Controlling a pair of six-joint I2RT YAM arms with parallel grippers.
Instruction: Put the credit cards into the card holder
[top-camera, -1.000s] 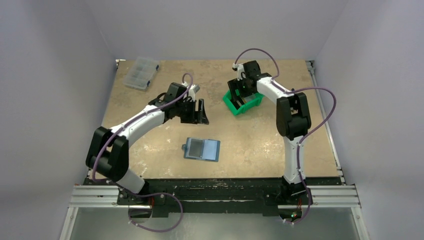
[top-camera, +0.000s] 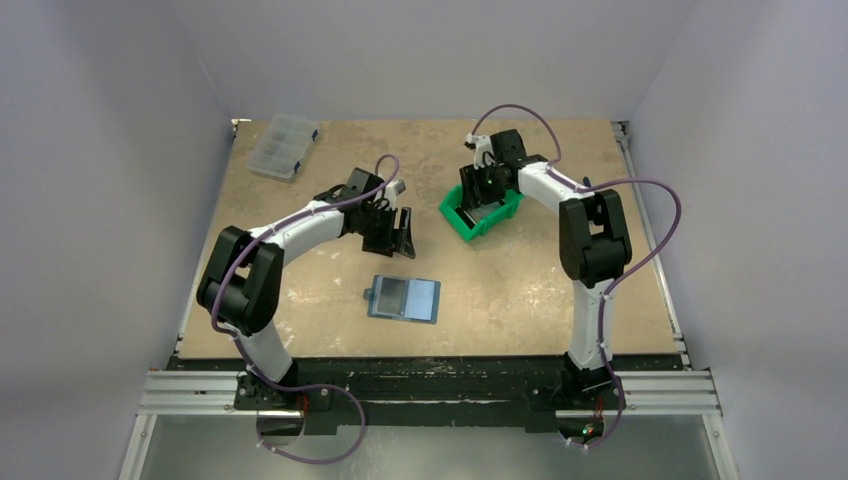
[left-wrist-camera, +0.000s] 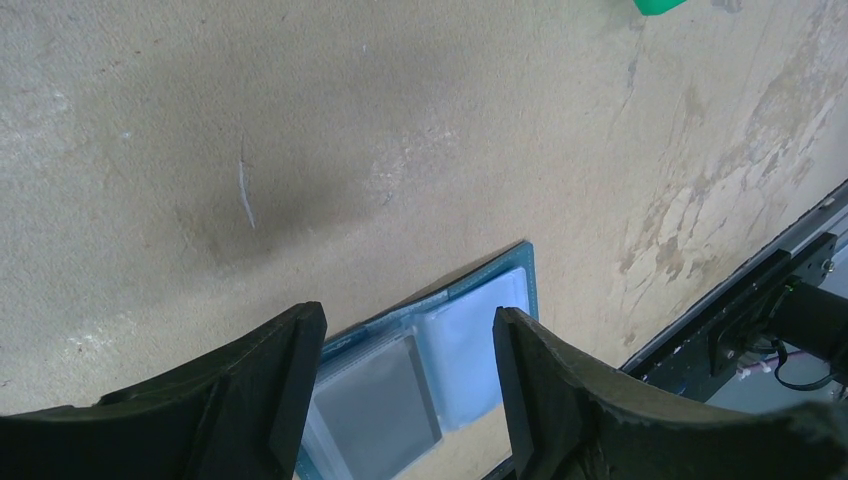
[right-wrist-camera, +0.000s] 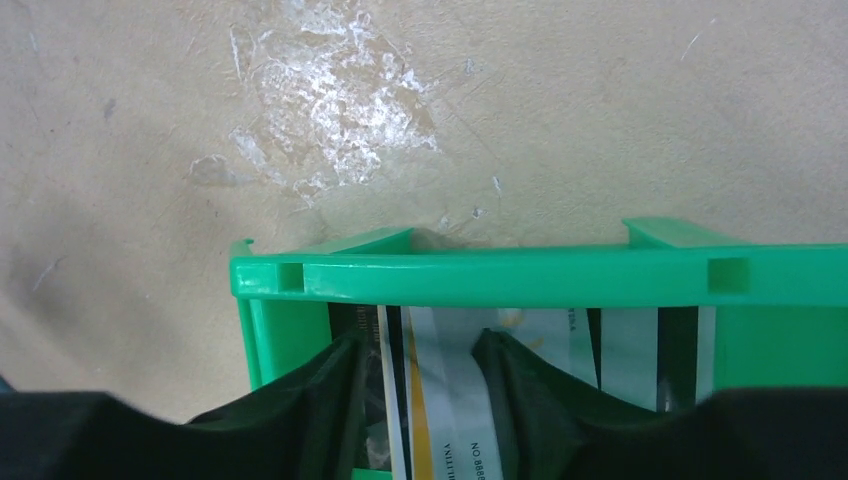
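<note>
The blue-grey card holder (top-camera: 403, 299) lies flat at the table's front middle, a grey pocket on its left half and a pale panel on its right. Behind it hovers my left gripper, open and empty above the bare table. The green basket (top-camera: 476, 230) stands at the back right with several cards in it. Over those cards is my right gripper, its fingers part open, one fingertip overlapping a pale card (right-wrist-camera: 450, 390) with a yellow stripe. I see no card clamped between them. A dark card (right-wrist-camera: 372, 430) lies to the left.
A clear plastic box (top-camera: 283, 147) sits at the back left corner. The basket's green rim (right-wrist-camera: 500, 278) borders the right fingers closely. The table between basket and card holder is free.
My left gripper has come slightly nearer the front edge. The right gripper's fingers have narrowed over the basket, and the basket has shifted slightly left and toward the front.
</note>
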